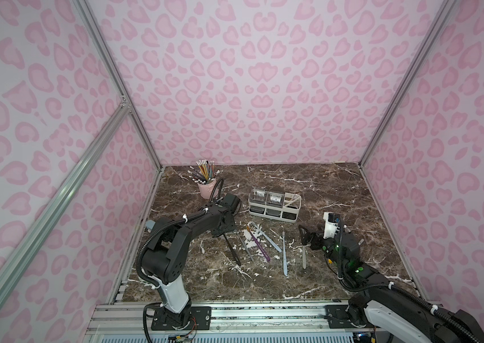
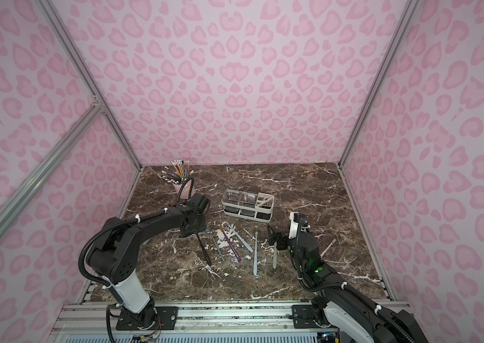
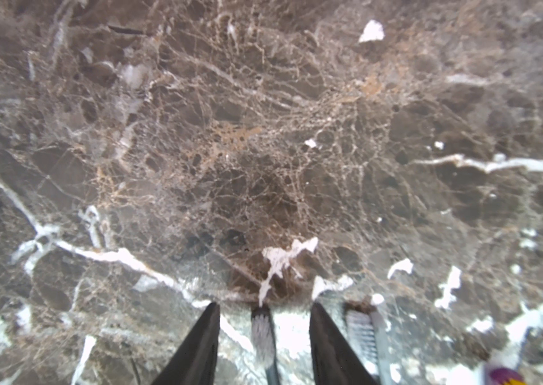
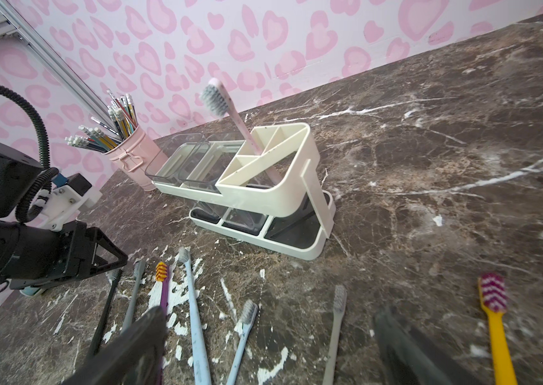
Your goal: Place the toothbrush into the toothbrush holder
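Observation:
The white toothbrush holder [image 4: 265,199] stands at the middle back, a pink toothbrush [image 4: 239,122] upright in one compartment. Several toothbrushes lie in front of it: black [image 1: 232,251], purple [image 1: 260,245], pale blue [image 1: 284,257], grey [image 4: 335,327], yellow [image 4: 496,327]. My left gripper is open over the bristle head of the black toothbrush, which shows between its fingers; whether it touches is unclear. My right gripper is open at the right side, low near the grey and yellow toothbrushes, nothing seen held.
A pink cup [image 1: 207,188] full of pencils or brushes stands at the back left, behind my left arm. White flakes are scattered among the toothbrushes. The table's back right [image 1: 333,183] is clear.

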